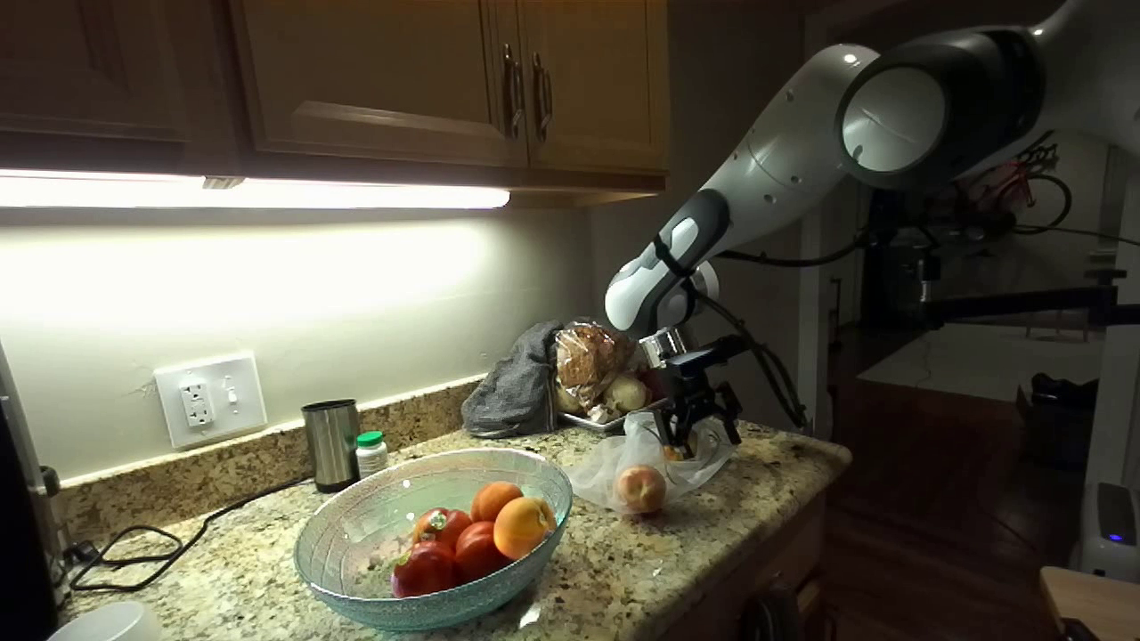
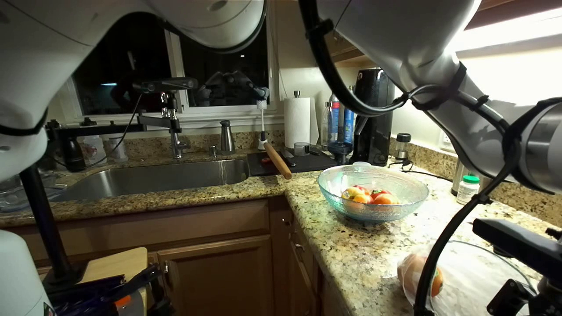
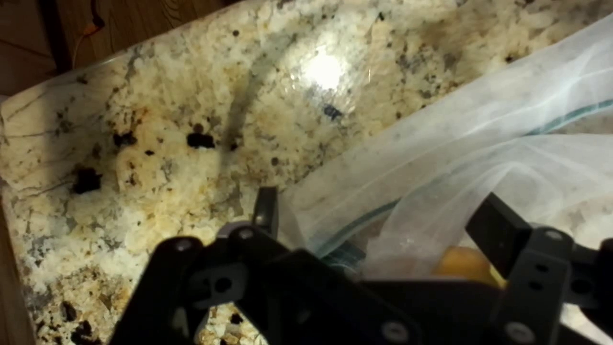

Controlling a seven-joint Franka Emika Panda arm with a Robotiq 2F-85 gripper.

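Observation:
My gripper is open, its fingers set wide apart over a translucent white bag with a green edge (image 3: 459,172). Part of an orange fruit (image 3: 464,264) shows by the right finger, apparently in the bag; the gripper hides the rest. In the first exterior view the gripper (image 1: 692,440) points down at the bag (image 1: 604,475), and a peach (image 1: 641,490) lies at the bag's near side. Whether the fingers touch the bag is hard to tell. A green glass bowl (image 1: 353,593) holds red and orange fruit (image 1: 524,528), left of the bag.
Behind the bag stand a tray with a wrapped loaf (image 1: 590,363) and a grey cloth (image 1: 515,385). A steel cup (image 1: 332,443) and a green-capped bottle (image 1: 370,455) are near the wall. Bare counter (image 3: 172,115) reaches to its edge.

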